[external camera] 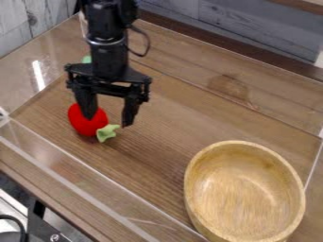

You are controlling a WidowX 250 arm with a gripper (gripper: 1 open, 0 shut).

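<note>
My black gripper (106, 102) stands open over a red object with a green leafy top (85, 117), which looks like a toy strawberry or radish lying on the wooden table. Its fingers hang on either side, close above the red object; whether they touch it cannot be told.
A large tan bowl (244, 155) sits at the front right of the table (202, 95). A green item (81, 63) is partly hidden behind the arm at the back left. The middle and back right of the table are clear.
</note>
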